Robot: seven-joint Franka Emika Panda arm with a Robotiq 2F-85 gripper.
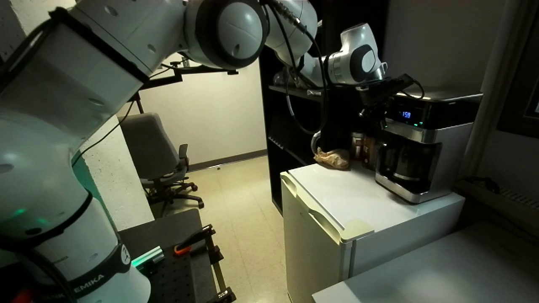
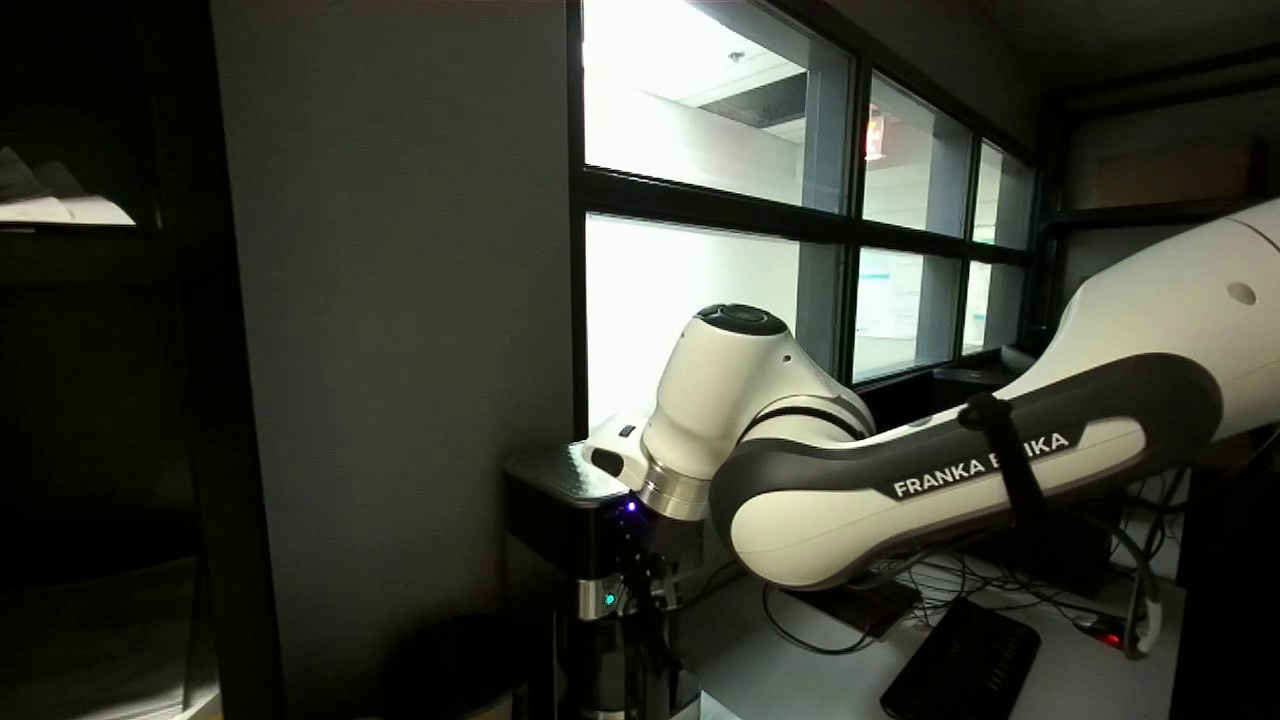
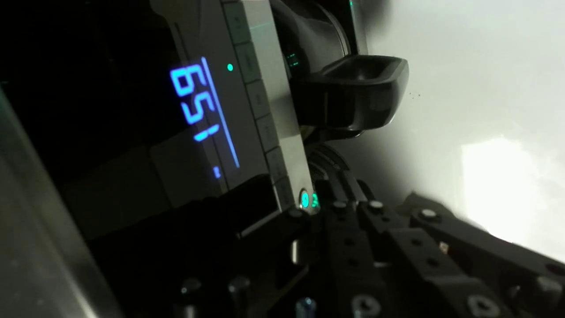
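Observation:
A black and steel coffee maker (image 1: 454, 146) stands on the white fridge top (image 1: 328, 189). Its blue display (image 3: 196, 103) is lit, with a row of panel keys beside it. At the end of the steel strip glows a green round button (image 3: 304, 199). My gripper is shut at the machine's front, its fingertips close by that button; nothing shows between them. Whether they touch the button, I cannot tell. The carafe's black handle (image 3: 365, 90) sticks out below the panel. In exterior view 2, the coffee maker (image 2: 558, 516) is partly hidden by my arm.
A crumpled brown bag (image 1: 333, 158) and jars (image 1: 357, 145) sit on the fridge beside the machine. Dark shelving (image 1: 293, 141) rises beyond them. The fridge top's front part is bare. A white table (image 1: 454, 267) adjoins the fridge.

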